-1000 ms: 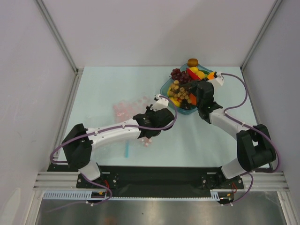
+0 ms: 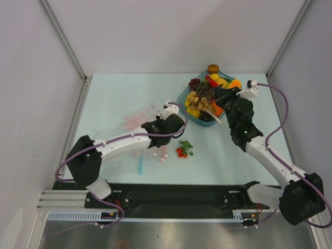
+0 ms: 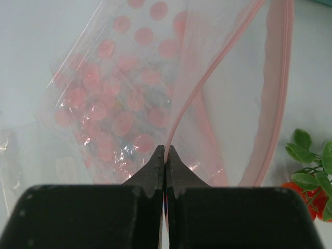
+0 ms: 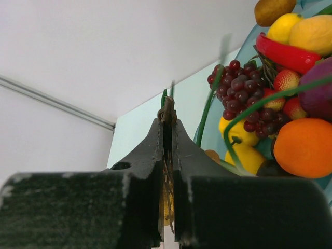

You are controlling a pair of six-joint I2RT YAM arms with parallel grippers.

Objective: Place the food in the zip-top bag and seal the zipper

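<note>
A clear zip bag [image 3: 135,98] with pink dots lies on the table at left. Its pink zipper strip [image 3: 215,65] runs down between the tips of my left gripper, which is shut on that thin edge. Above the blue basket [image 2: 182,109], my right gripper is shut on brown stems [image 4: 167,110]. Tan round fruit [image 2: 203,100] in a bunch shows below it in the top view. Long green stalks [image 4: 249,110], blurred, hang close by; what holds them cannot be told. Cherry tomatoes with leaves [image 2: 184,149] lie on the table beside my left gripper.
Among the basket's foods are dark red grapes [image 4: 241,88], an orange [image 4: 303,148], a red pepper [image 4: 285,53] and yellow fruit. A brown potato-like item [image 2: 212,68] rests at its back rim. The table's front right is clear.
My right gripper has moved right. The left one has shifted slightly left. Cherry tomatoes now show on table that looked bare. A pale stalk now sticks out over the basket's front.
</note>
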